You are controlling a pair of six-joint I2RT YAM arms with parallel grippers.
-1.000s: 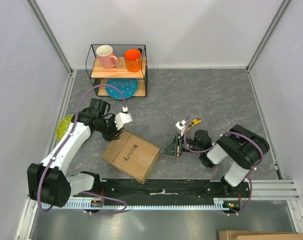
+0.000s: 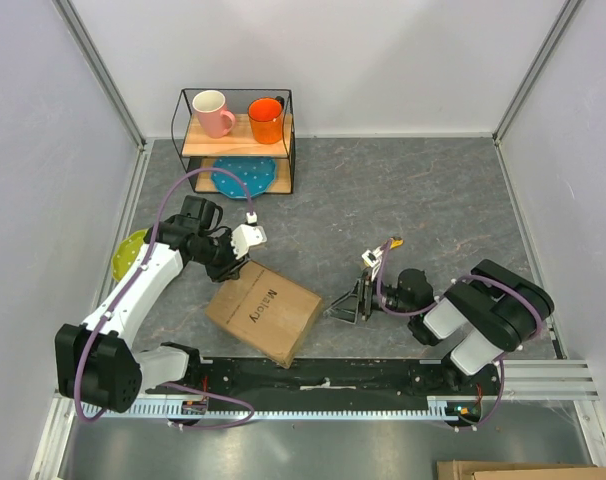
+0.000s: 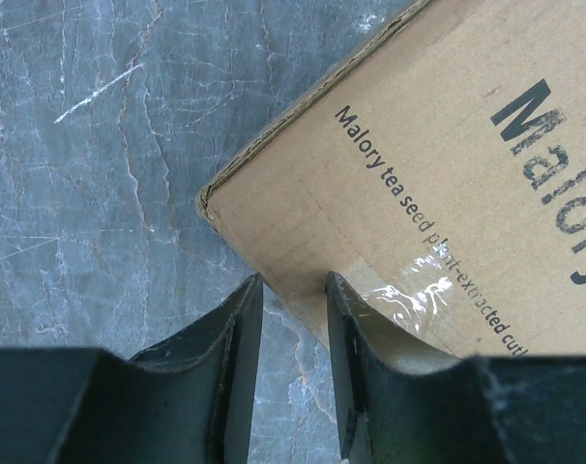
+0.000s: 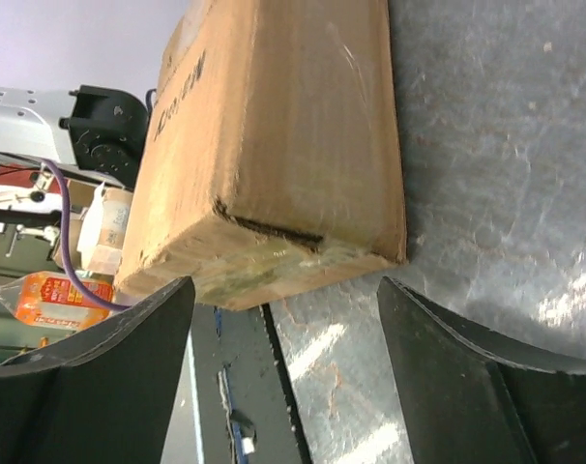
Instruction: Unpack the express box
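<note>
The cardboard box (image 2: 263,315) printed "Malory" lies tilted on the grey surface near the front edge. My left gripper (image 2: 228,268) is over its back-left corner; in the left wrist view its fingers (image 3: 225,367) are part open, low over the box's taped corner (image 3: 274,222), and contact is unclear. My right gripper (image 2: 348,300) stands open just right of the box; in the right wrist view the box's near end (image 4: 293,174) is in front of its fingers (image 4: 477,387), with nothing between them.
A rack (image 2: 233,145) with two mugs and a blue plate stands at the back. A yellow-green dish (image 2: 125,258) sits at the left. A yellow tool (image 2: 396,241) lies behind the right arm. Grey floor is clear at the back right.
My right arm has shifted a little to the right, away from the box. The box and left arm look unmoved.
</note>
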